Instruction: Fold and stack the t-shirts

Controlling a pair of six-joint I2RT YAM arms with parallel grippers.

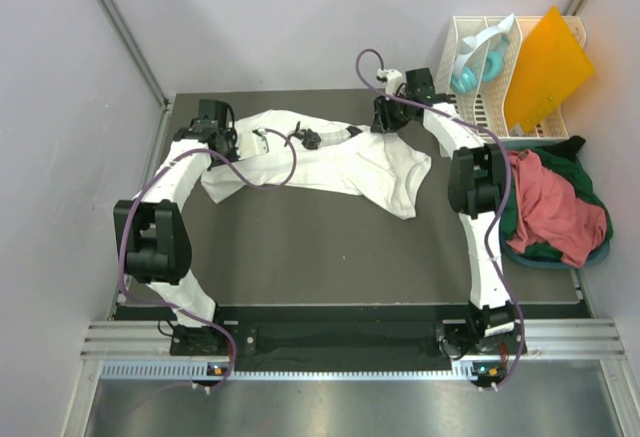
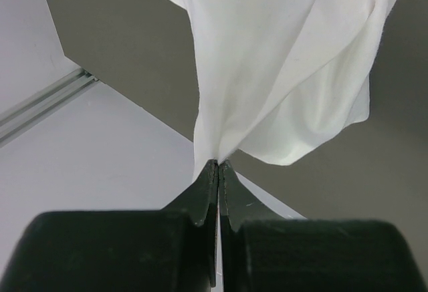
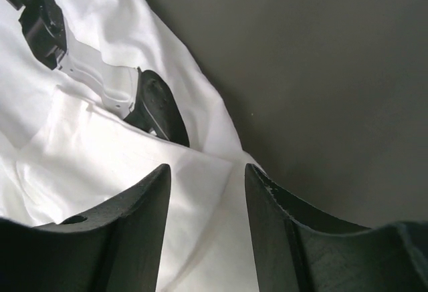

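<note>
A white t-shirt (image 1: pixel 330 169) lies partly folded across the back of the dark table. My left gripper is shut on a gathered point of its cloth, which hangs in folds from the fingertips in the left wrist view. At the shirt's right back edge, my right gripper (image 1: pixel 384 125) is part open. Its two fingers stand on either side of a folded corner of the shirt (image 3: pixel 208 172) in the right wrist view, with a gap still between them. A black and grey shape (image 3: pixel 159 105) shows on the shirt, partly covered by that fold.
At the right, a basket holds a pink cloth (image 1: pixel 560 212) and a dark green cloth (image 1: pixel 592 185). Behind it stands a white rack (image 1: pixel 478 107) with blue headphones (image 1: pixel 480 67) and an orange board (image 1: pixel 545 69). The table's front half (image 1: pixel 330 257) is bare.
</note>
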